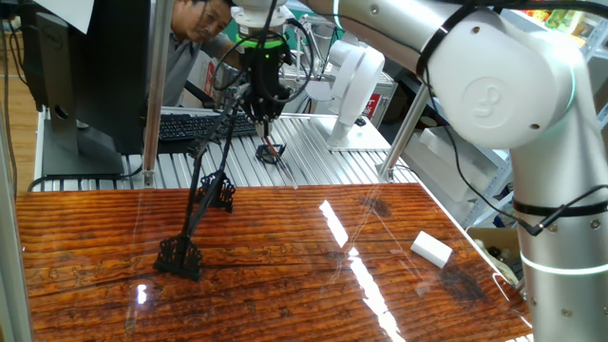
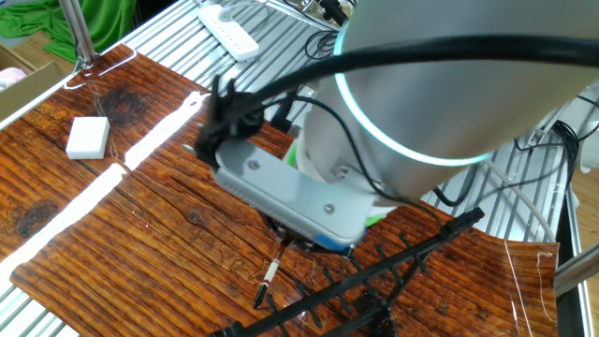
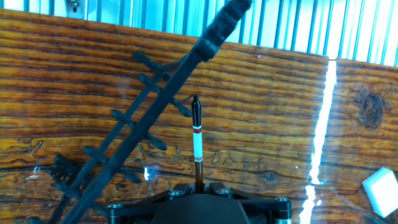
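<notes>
A slim pen or brush (image 3: 198,144), dark at the tip with a white section and red band, is clamped in my gripper, which is shut on its end. Exterior view 1 has the gripper (image 1: 265,116) above the table's far side, with the pen (image 1: 275,150) slanting down from it. A black rack (image 1: 211,185) with pegs along its bars stands upright on the table; in the wrist view its bars (image 3: 163,99) run diagonally, left of the pen. From exterior view 2, the pen (image 2: 270,273) hangs beside the rack (image 2: 351,288), apparently apart from it.
A white block (image 1: 432,249) lies on the right of the brown wooden table (image 1: 275,294). Behind the table are a keyboard (image 1: 204,126), a monitor, a white fan (image 1: 356,85) and a seated person (image 1: 198,38). The table's middle and front are clear.
</notes>
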